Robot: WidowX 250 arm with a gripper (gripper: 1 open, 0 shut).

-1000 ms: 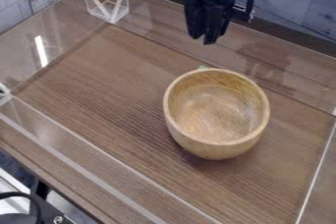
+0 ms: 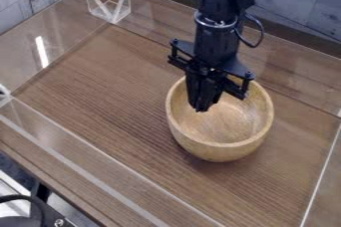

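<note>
The black gripper (image 2: 202,100) hangs from the arm over the left back part of a round beige bowl (image 2: 226,141), its fingertips low at or inside the rim. Whether the fingers are open or shut, or hold anything, is too dark and small to tell. The bowl rests upright on the wooden table (image 2: 94,112), right of centre.
A clear wire-like holder (image 2: 110,7) stands at the back left near the wall. Cables (image 2: 27,206) lie at the front left corner. The table left of and in front of the bowl is bare.
The arm and gripper have come forward and down from the back of the table to the bowl. The bowl has not visibly moved.
</note>
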